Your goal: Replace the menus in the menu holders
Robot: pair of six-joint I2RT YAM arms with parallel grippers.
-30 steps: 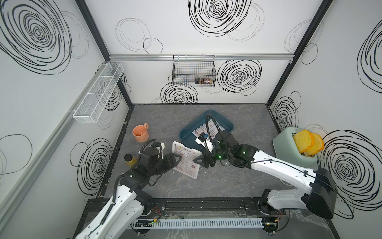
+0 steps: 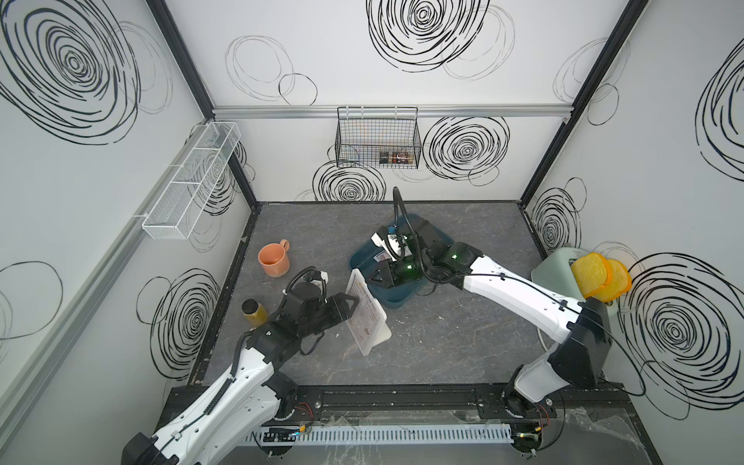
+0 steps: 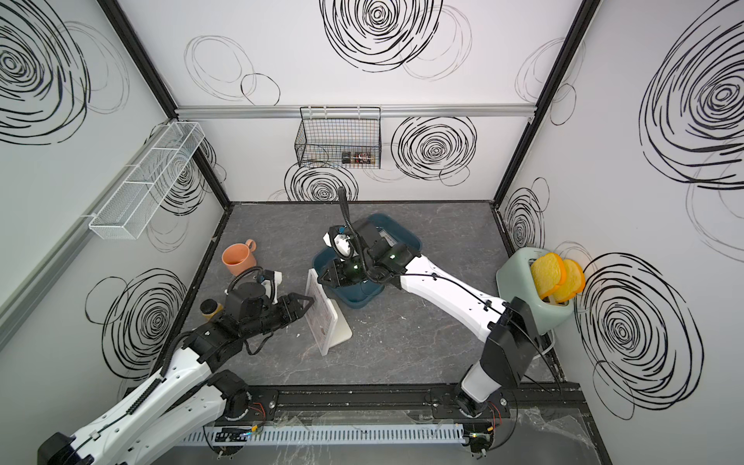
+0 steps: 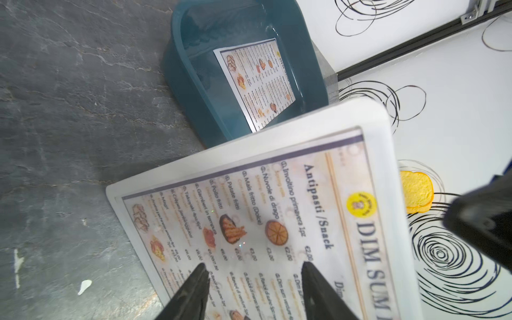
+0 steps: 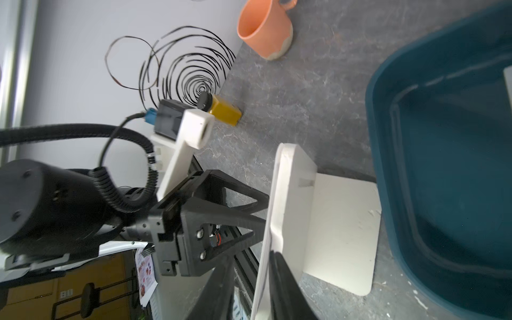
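Observation:
A white menu holder with a DIM SUM menu (image 2: 364, 310) stands in front of the blue tray, its base (image 5: 339, 234) resting on the table. My left gripper (image 2: 345, 308) is at the menu holder's printed face on its left side, fingers apart. My right gripper (image 2: 378, 276) is over the tray's near edge, at the holder's upper edge; in the right wrist view its blurred fingers flank that white edge (image 5: 285, 181), contact unclear. Another menu sheet (image 4: 253, 80) lies inside the blue tray (image 4: 186, 74).
An orange mug (image 2: 272, 259) and yellow jar (image 2: 254, 312) stand on the left. A green container with yellow sponges (image 2: 573, 294) is at the right. Wire baskets hang on the back and left walls (image 2: 378, 135). Bare table lies right of the tray.
The menu holder has turned more edge-on, with my left gripper moving slightly right along with it. My right gripper has risen towards the back, to above the holder's top edge by the tray.

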